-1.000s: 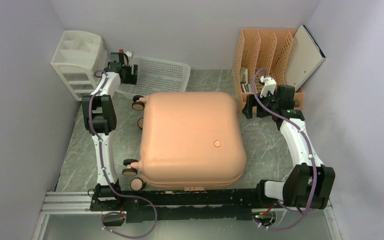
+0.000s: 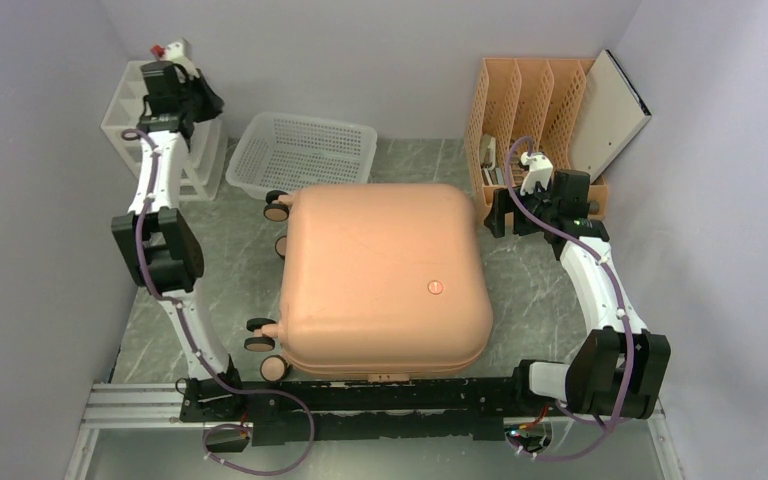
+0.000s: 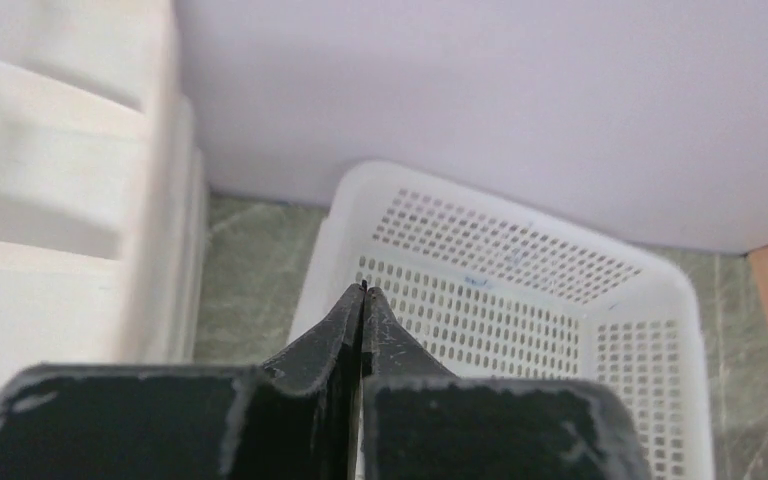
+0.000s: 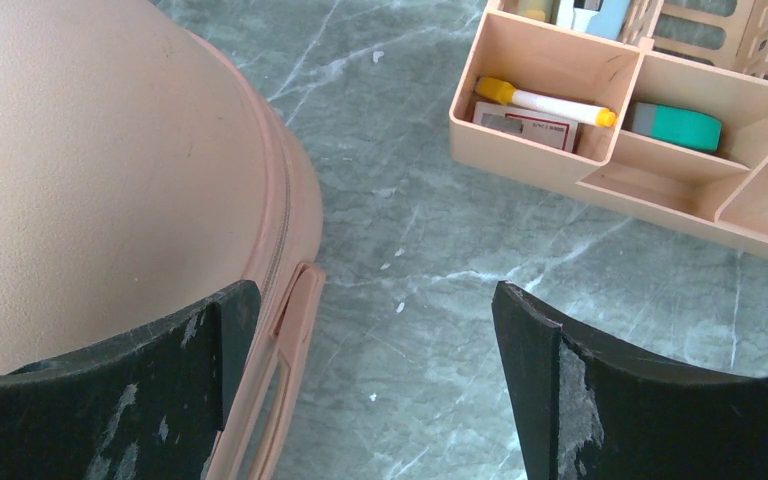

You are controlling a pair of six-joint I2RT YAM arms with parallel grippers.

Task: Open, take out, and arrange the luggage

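The peach suitcase (image 2: 380,265) lies on its side in the centre, wheels to the left. My left gripper is raised over the white drawer unit (image 3: 80,310) at the back left, beside the white perforated basket (image 2: 300,150); its fingertips are together, and anything held between them cannot be made out. My right gripper stands open at the suitcase's right side, the zipper edge and pull (image 4: 302,305) by its left finger, bare floor between the fingers.
A peach organizer (image 2: 505,90) at the back right holds pens and small items, with a white board (image 2: 605,105) leaning there. Free marble floor (image 2: 180,320) lies left of the suitcase.
My left arm has risen and moved left, from the basket's left end to over the drawer unit. The right arm and suitcase are unchanged; the basket has shifted slightly left since about a second ago.
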